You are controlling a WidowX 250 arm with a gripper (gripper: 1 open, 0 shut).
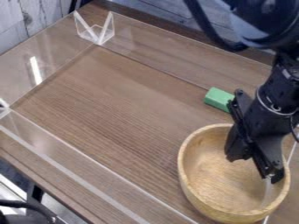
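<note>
My black gripper [243, 144] is at the right, low over a round wooden bowl [207, 188], its fingertips within or just above the bowl's right part. It looks shut, with nothing visible between its fingers. A green block [219, 100] lies on the table behind the bowl, near the arm.
The wooden table [105, 114] is clear across its middle and left. A clear plastic piece [96, 30] stands at the back left, near the wall. Dark cables run at the lower left, off the table's edge.
</note>
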